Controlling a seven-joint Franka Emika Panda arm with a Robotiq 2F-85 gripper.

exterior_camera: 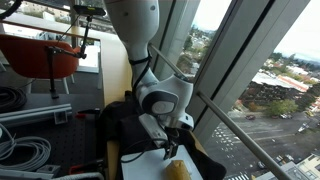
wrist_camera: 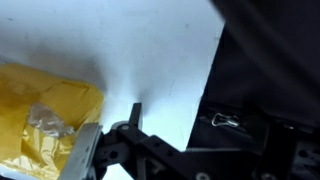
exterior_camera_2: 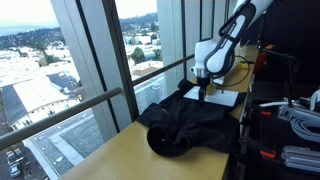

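Note:
A yellow package [wrist_camera: 45, 115] with a clear crinkled patch lies on a white sheet [wrist_camera: 150, 50] at the left of the wrist view. In exterior view 1 the package [exterior_camera: 178, 170] sits at the bottom, close to my gripper [exterior_camera: 168, 152]. The gripper is open in the wrist view, with its fingers over the sheet's edge and dark cloth and apart from the package. From exterior view 2, the gripper [exterior_camera_2: 201, 96] appears low over the white sheet [exterior_camera_2: 222, 98].
Black cloth [exterior_camera_2: 190, 122] lies bunched on the wooden table [exterior_camera_2: 120, 160], around the sheet. A small metallic piece [wrist_camera: 226, 121] shows against the dark in the wrist view. Windows border the table; coiled cables [exterior_camera_2: 305, 128] lie on the other side.

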